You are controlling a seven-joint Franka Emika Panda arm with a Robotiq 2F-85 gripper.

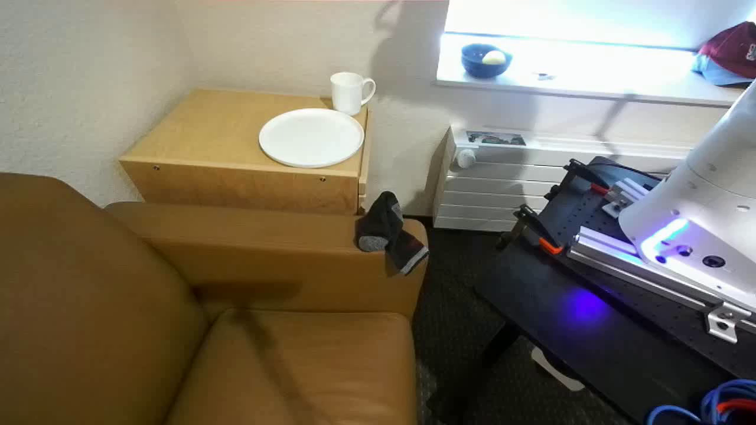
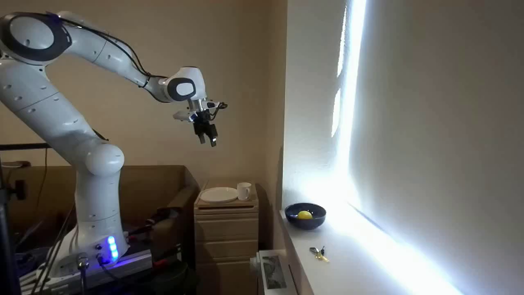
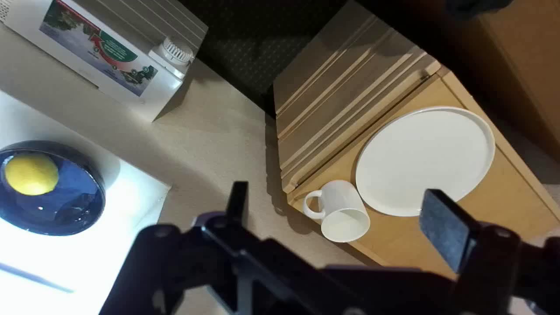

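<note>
My gripper hangs high in the air, its fingers pointing down, well above the wooden cabinet. In the wrist view the gripper is open, its two fingers wide apart and nothing held between them. Far below, a white mug stands upright beside a round white plate on the cabinet top. On the windowsill, a dark blue bowl holds a yellow lemon-like fruit. A dark grey sock-like cloth drapes over the sofa arm.
A brown sofa sits in front of the cabinet. Keys lie on the sill near the bowl, and a maroon cap rests at its far end. Below the sill is a white radiator. Air around the gripper is clear.
</note>
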